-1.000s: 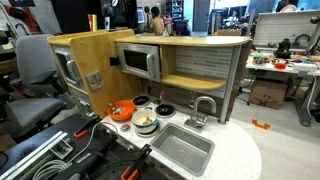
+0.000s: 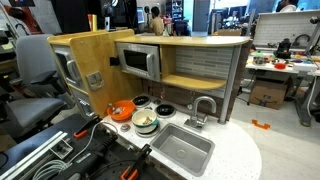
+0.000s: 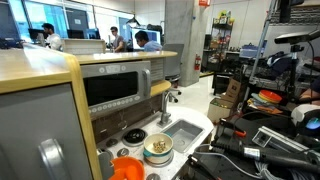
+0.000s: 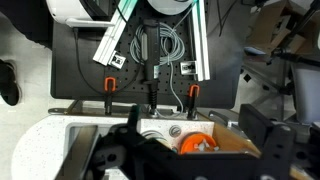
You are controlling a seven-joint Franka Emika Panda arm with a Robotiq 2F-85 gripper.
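In the wrist view my gripper points down with its two dark fingers wide apart, and nothing shows between them. Below it lie the counter's front edge and the dark table. An orange bowl (image 4: 198, 143) is partly visible at the bottom, behind the gripper. A light pot (image 2: 145, 121) with a pale yellowish inside stands on the white counter, left of the sink (image 2: 183, 148). The orange bowl (image 2: 122, 110) is left of the pot, with small things in or around it. My gripper's fingers are not clear in either exterior view.
A silver microwave (image 2: 139, 60) sits under the wooden shelf (image 2: 190, 41). Dark burners (image 2: 165, 110) lie behind the pot, and a faucet (image 2: 203, 108) rises behind the sink. Cables (image 4: 170, 45) lie on the dark table. The counter right of the sink is clear.
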